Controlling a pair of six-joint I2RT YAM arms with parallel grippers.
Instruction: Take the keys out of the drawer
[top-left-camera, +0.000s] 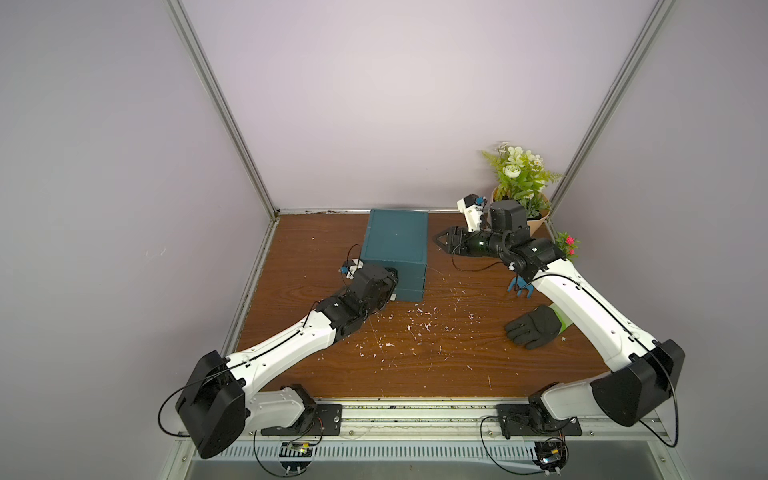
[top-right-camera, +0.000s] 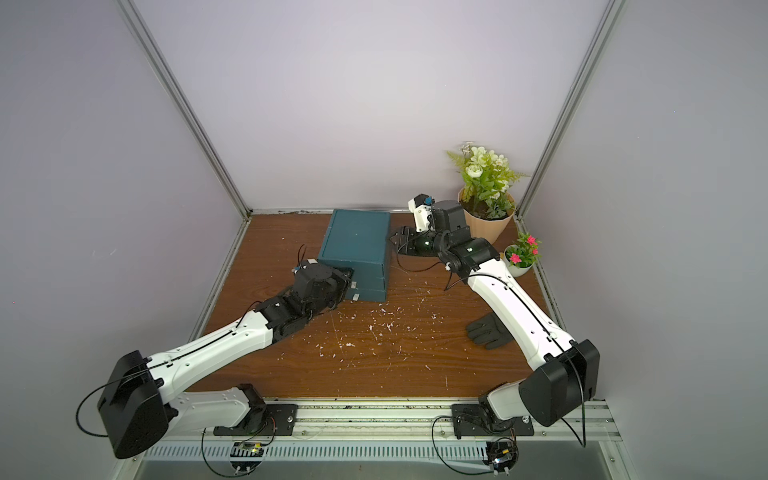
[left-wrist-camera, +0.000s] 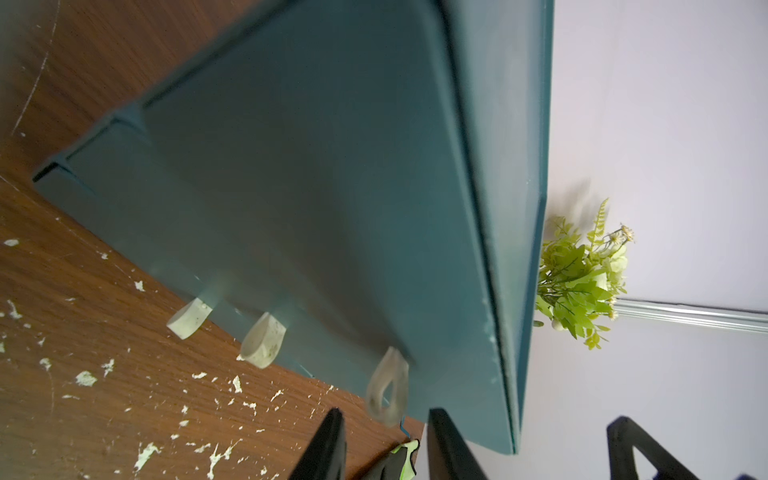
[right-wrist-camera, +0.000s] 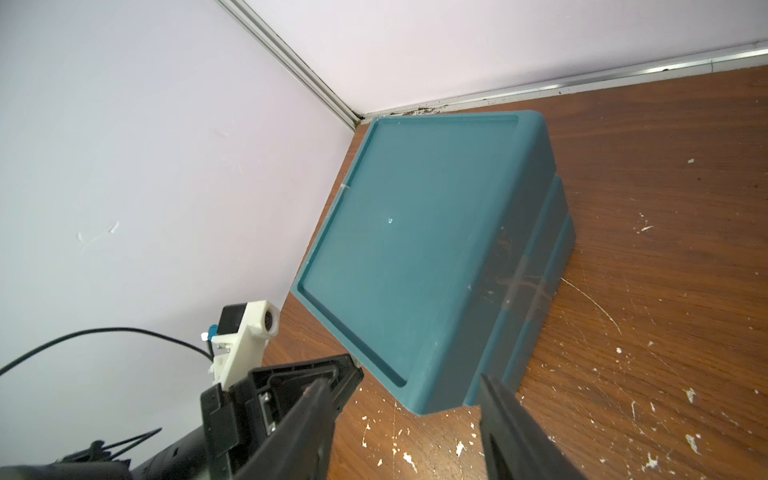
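Note:
The teal drawer box (top-left-camera: 397, 237) stands at the back centre of the table, its drawers looking closed. Three pale handles show on its front in the left wrist view: a looped one (left-wrist-camera: 389, 386) nearest the box's top, a middle one (left-wrist-camera: 263, 340) and a low one (left-wrist-camera: 190, 318). My left gripper is at the front, fingers parted either side of the looped handle's line; whether they touch it cannot be told. To the right of the box, my right gripper hangs open and empty. No keys are visible; the drawers' insides are hidden.
A potted white-flowered plant (top-right-camera: 486, 180) and a small pink-flowered pot (top-right-camera: 520, 254) stand at the back right. A dark glove (top-left-camera: 533, 327) and a blue item (top-left-camera: 520, 286) lie on the right. The front-centre table (top-left-camera: 436, 376) is free, with pale scuffs.

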